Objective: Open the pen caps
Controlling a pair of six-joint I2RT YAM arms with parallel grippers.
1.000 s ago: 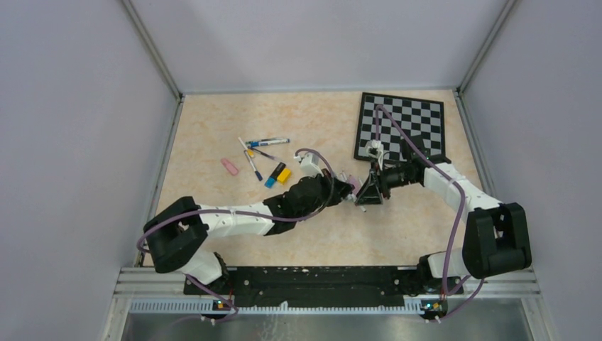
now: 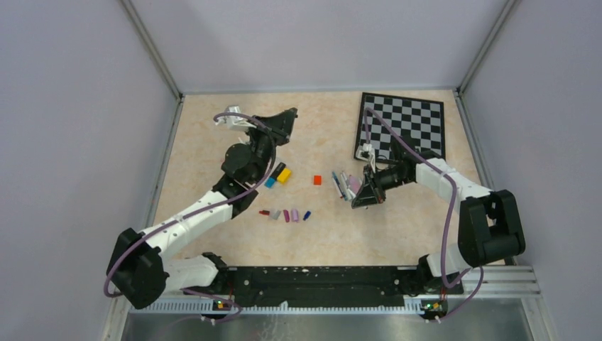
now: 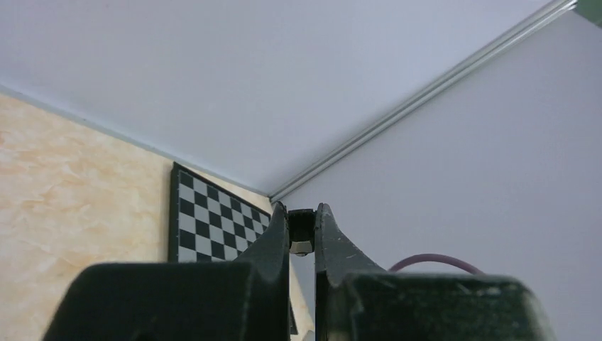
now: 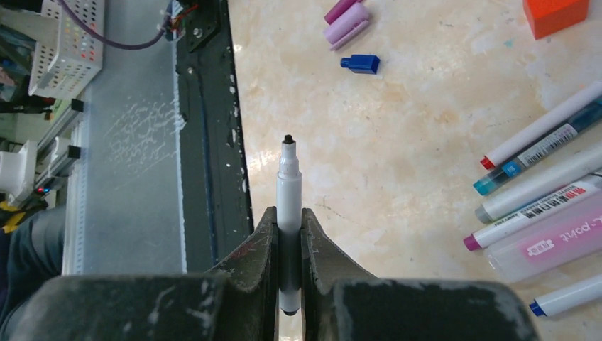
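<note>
My right gripper is shut on a white marker [image 4: 289, 188] that stands upright between its fingers, its dark tip bare at the top. Held between the pressed-in fingers of my left gripper is a small black cap [image 3: 302, 226]; in the top view that arm is raised over the left part of the table. Uncapped pens [image 4: 532, 185] and a pink highlighter [image 4: 561, 238] lie side by side at the right. Loose caps rest in a row near the front, among them a blue cap [image 4: 362, 64] and a lavender cap [image 4: 348, 23].
An orange block [image 2: 317, 180] sits mid-table. Yellow [image 2: 284, 175] and blue [image 2: 270, 182] pieces lie beside the left arm, which hides the pens around there. A checkered board [image 2: 405, 121] occupies the back right. The front middle of the table is bare.
From beside the right gripper, the left arm has swung left and backward, carrying the black cap.
</note>
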